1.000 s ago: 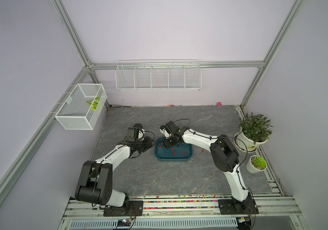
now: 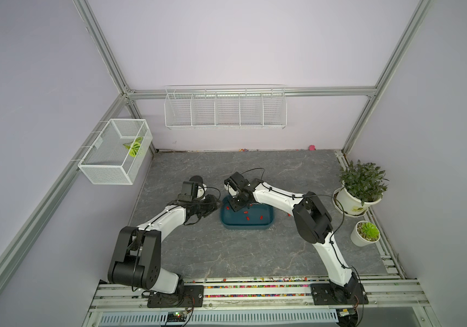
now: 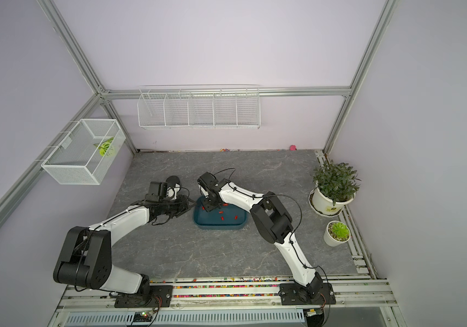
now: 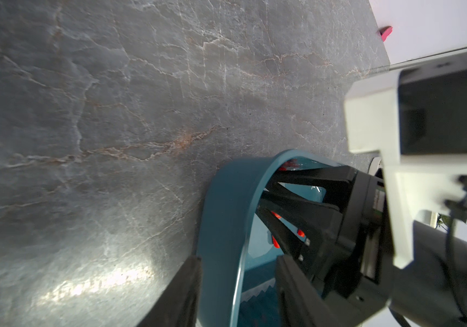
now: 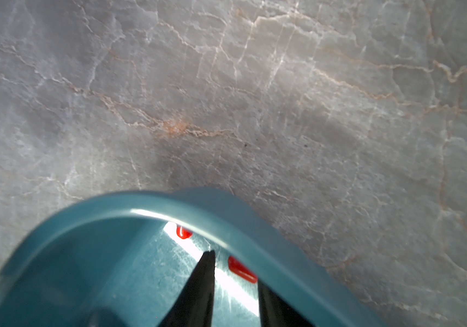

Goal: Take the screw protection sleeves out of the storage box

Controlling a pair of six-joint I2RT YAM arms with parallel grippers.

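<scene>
The teal storage box (image 2: 247, 226) lies on the grey table, holding several small red sleeves (image 2: 261, 217). My left gripper is open at the box's left end; in its wrist view the box rim (image 4: 247, 234) runs between the fingers. I cannot tell whether they touch it. My right gripper reaches down at the box's far left part, its fingers (image 5: 206, 267) part open. Just past the tips, in line with the gap, lies a red sleeve (image 5: 241, 270), partly hidden by the rim. Another sleeve (image 5: 183, 232) shows nearby.
One red sleeve (image 2: 289, 214) lies on the table right of the box, close to the right arm. A potted plant (image 2: 360, 190) and a small succulent (image 2: 364, 233) stand at the right. The table in front of the box is clear.
My right arm has shifted slightly left over the box, its gripper moving toward the left end. The left arm stays nearly where it was. The box has not visibly moved.
</scene>
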